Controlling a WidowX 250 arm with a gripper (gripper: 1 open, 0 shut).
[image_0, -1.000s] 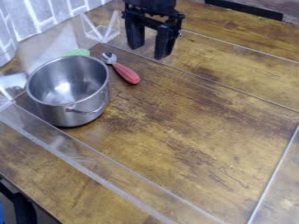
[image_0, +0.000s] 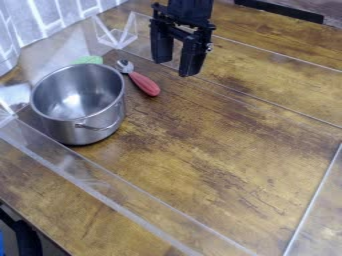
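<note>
My black gripper (image_0: 179, 52) hangs at the top centre of the camera view, above the wooden table, with its two fingers pointing down and a space between them; nothing shows held. Below and to its left lies a utensil with a pink-red handle (image_0: 144, 85) and a light metal end. A steel pot (image_0: 78, 126) stands on the left, left of the utensil.
A small green item (image_0: 90, 60) lies behind the pot, with a pale object (image_0: 15, 96) at the left edge. The middle and right of the wooden table (image_0: 227, 150) are clear.
My gripper has moved slightly to the right and turned a little. The pot and utensil look unmoved.
</note>
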